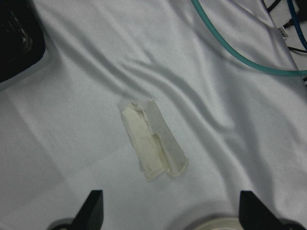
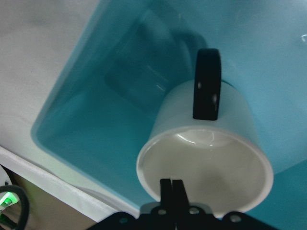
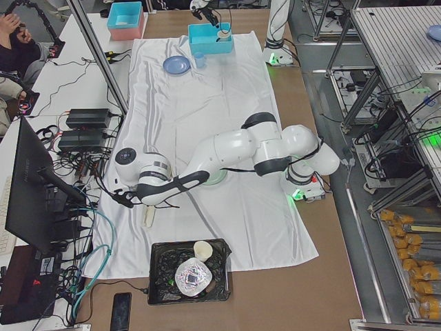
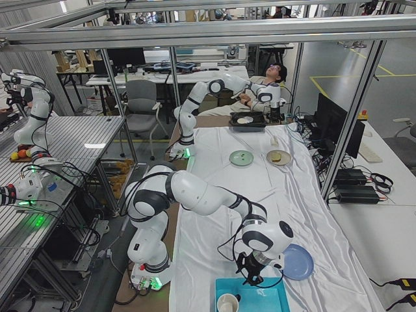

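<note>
In the left wrist view my left gripper stands open above the cloth, near a folded cream paper strip [image 1: 149, 139]; a rim of a plate shows at the bottom edge. In the right wrist view my right gripper is shut, its tips together over the mouth of a white mug [image 2: 237, 115] with a black handle [image 2: 206, 84]. The mug stands upright in a blue bin [image 2: 81, 120]; nothing shows between the fingertips. The camera right view shows a green plate [image 4: 241, 158] and a tan plate [image 4: 286, 158] holding a yellow item.
A black tray [image 3: 157, 276] with foil and a pale disc sits at the near end. A blue plate [image 3: 176, 65] is beside the bin. A teal hose [image 1: 230, 48] and cables line one edge. The cloth's middle is largely clear.
</note>
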